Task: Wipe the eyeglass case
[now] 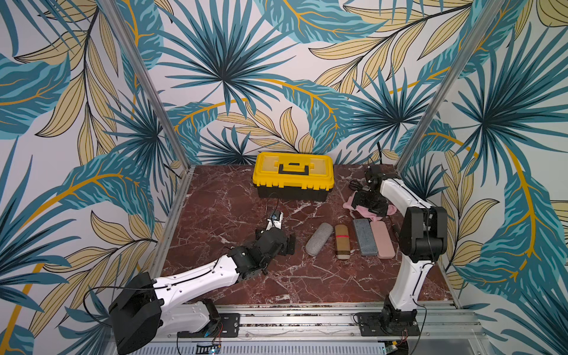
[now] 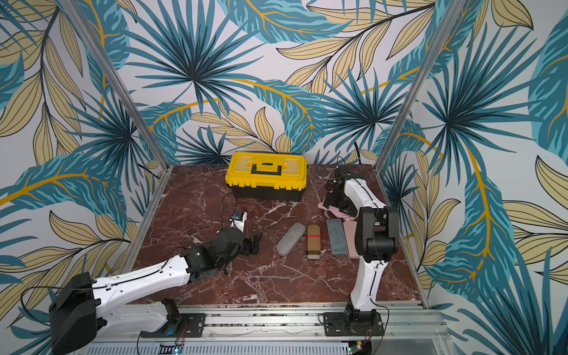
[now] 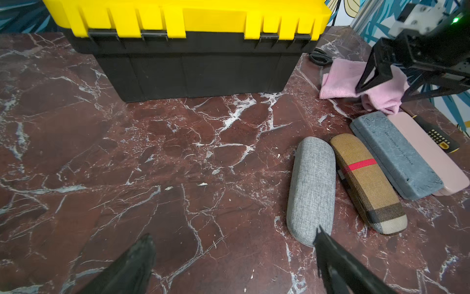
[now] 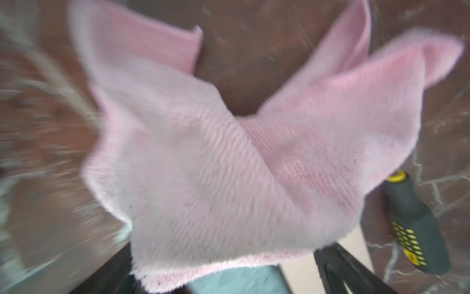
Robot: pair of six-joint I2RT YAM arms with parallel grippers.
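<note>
Four cases run left to right on the table: a grey fabric eyeglass case [image 3: 313, 191], a brown checked case [image 3: 368, 185], a blue-grey case [image 3: 396, 154] and a pink case [image 3: 433, 156]. Just behind the right-hand pair lies a crumpled pink cloth [image 4: 205, 181]. My right gripper is open at the cloth, its fingers wide apart with the cloth between or beneath them; contact cannot be told. Over bare table left of the grey case, my left gripper stands open and empty.
A yellow and black toolbox [image 1: 293, 175] stands at the back middle. Black scissors [image 3: 320, 56] lie near the cloth, and a black-yellow screwdriver [image 4: 416, 223] lies right of the pink case. The table's left side is clear.
</note>
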